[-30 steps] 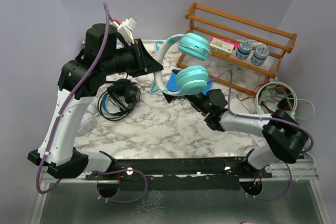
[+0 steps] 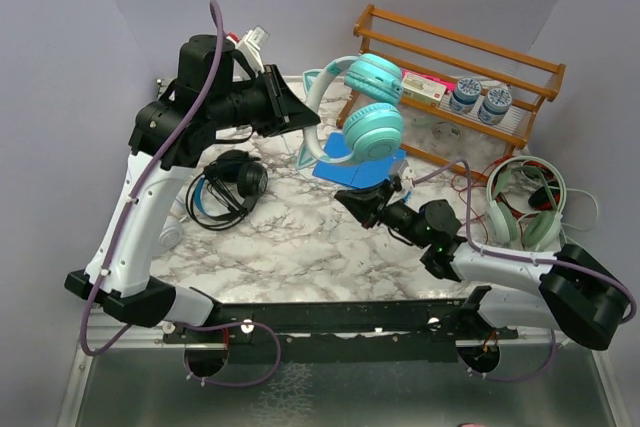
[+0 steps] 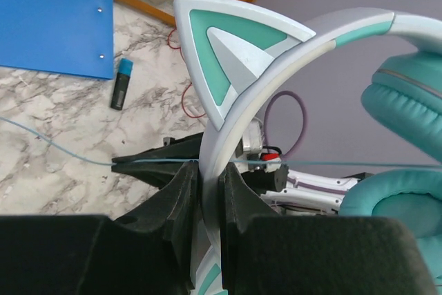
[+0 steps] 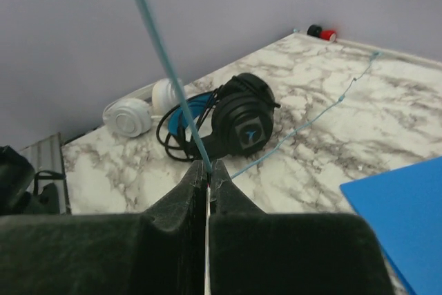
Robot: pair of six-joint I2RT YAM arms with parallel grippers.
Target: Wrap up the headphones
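Observation:
My left gripper (image 2: 298, 119) holds the turquoise-and-white headphones (image 2: 372, 131) up in the air by the white band; in the left wrist view its fingers close on that band (image 3: 231, 126). A thin light-blue cable (image 3: 65, 150) runs across that view. Lower right of the headphones, my right gripper (image 2: 350, 205) is shut; in the right wrist view the same thin cable (image 4: 162, 53) passes at its fingertips (image 4: 210, 174), apparently pinched there, and continues over the table.
Black headphones (image 2: 250, 177) and white ones lie at the left. A blue board (image 2: 335, 172) and a marker (image 3: 121, 84) lie mid-table. A wooden rack (image 2: 460, 32) with jars stands at the back right, more headphones (image 2: 540, 227) at the right. The front middle is clear.
My left gripper and the headphones have moved slightly right and up in the top view. The right arm has moved right and down, out from beneath the headphones.

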